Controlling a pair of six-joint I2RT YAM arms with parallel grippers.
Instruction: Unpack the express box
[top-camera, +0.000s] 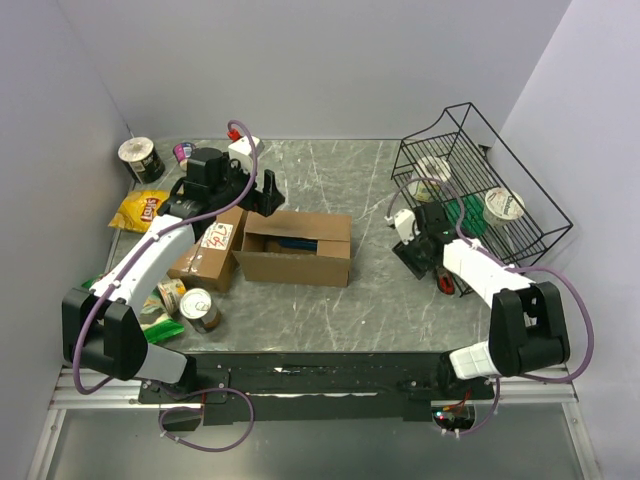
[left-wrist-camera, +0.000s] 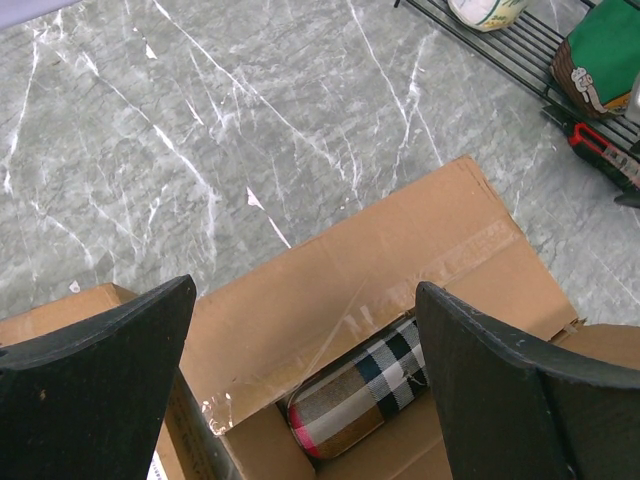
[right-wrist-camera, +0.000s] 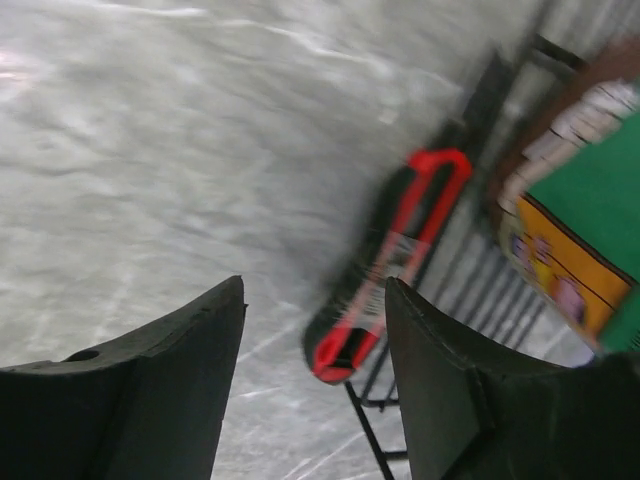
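An open cardboard box (top-camera: 292, 268) sits mid-table; in the left wrist view a plaid item (left-wrist-camera: 345, 395) lies inside it. My left gripper (top-camera: 267, 195) hangs open over the box's back left. My right gripper (top-camera: 415, 262) is open beside the rack's near left. A red-and-black box cutter (right-wrist-camera: 390, 260) lies just beyond its fingers on the table, along the rack's edge.
The wire rack (top-camera: 540, 235) holds white tubs (top-camera: 503, 204) and a green bag (top-camera: 470, 212). A second box (top-camera: 200, 262), a chip bag (top-camera: 138, 208) and several cans crowd the left side. Table is otherwise clear between open box and rack.
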